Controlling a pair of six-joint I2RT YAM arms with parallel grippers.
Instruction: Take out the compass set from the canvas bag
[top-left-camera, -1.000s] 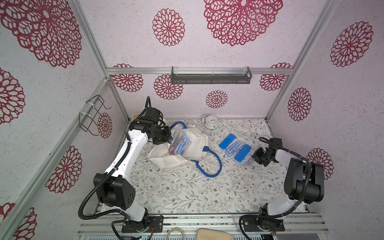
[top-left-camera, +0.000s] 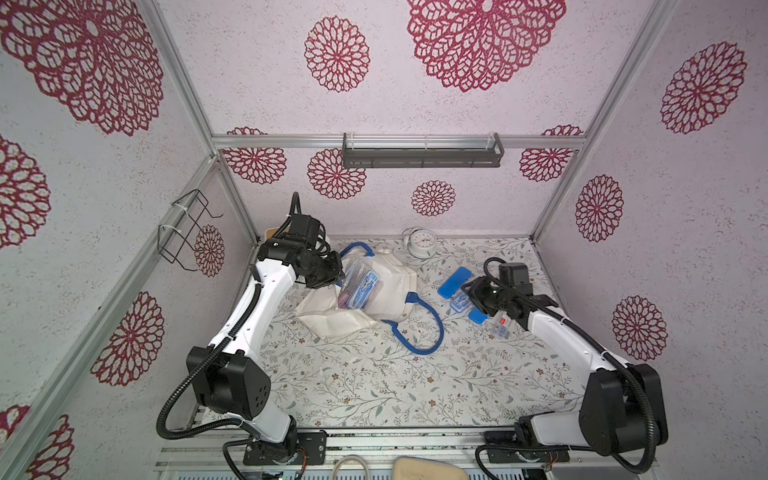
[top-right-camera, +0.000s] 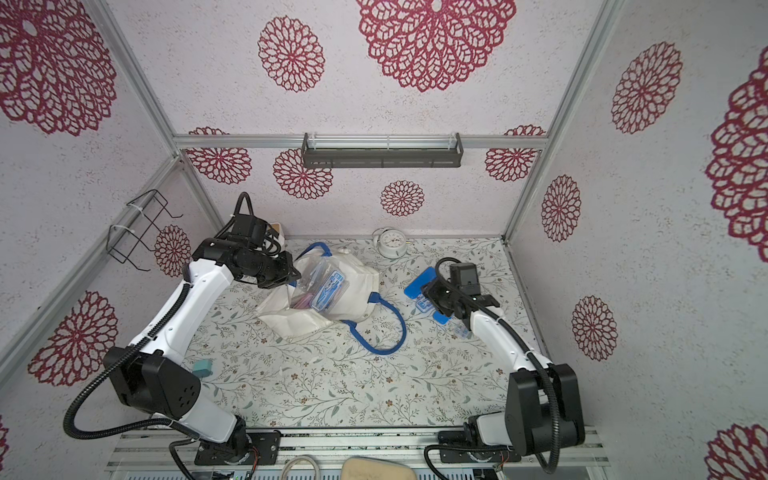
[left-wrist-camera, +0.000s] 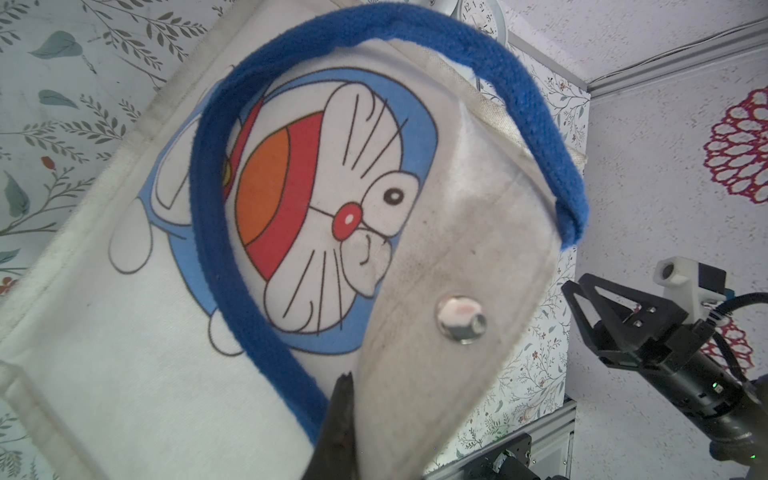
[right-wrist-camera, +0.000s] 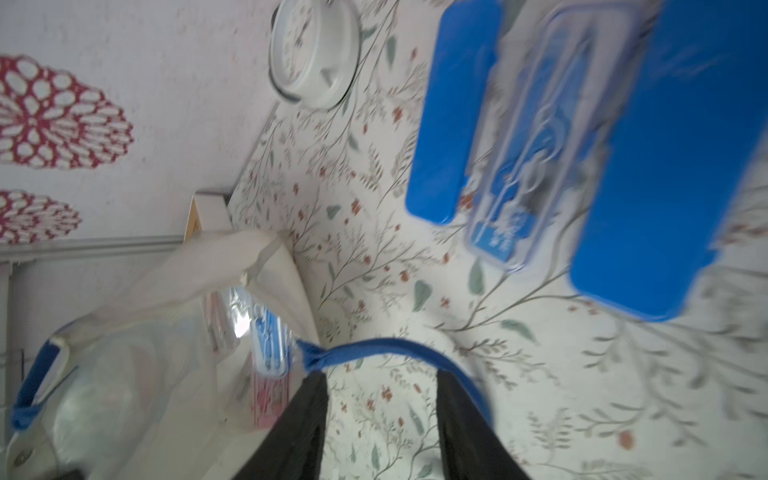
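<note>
The white canvas bag (top-left-camera: 392, 296) with blue handles lies on its side, left of centre, with clear cases (top-left-camera: 358, 284) inside. My left gripper (top-left-camera: 332, 276) is shut on the bag's rim, which fills much of the left wrist view (left-wrist-camera: 464, 240). My right gripper, part open with nothing between its fingers, hangs above the blue boxes (right-wrist-camera: 664, 144) (right-wrist-camera: 452, 104) and a clear compass case (right-wrist-camera: 528, 160) on the table at the right.
A white clock (top-left-camera: 421, 241) stands at the back. A grey shelf (top-left-camera: 420, 160) hangs on the back wall. The front middle of the table (top-left-camera: 384, 384) is clear.
My right arm has moved left and up from the table's right side to over the blue boxes. The left arm and bag look unchanged.
</note>
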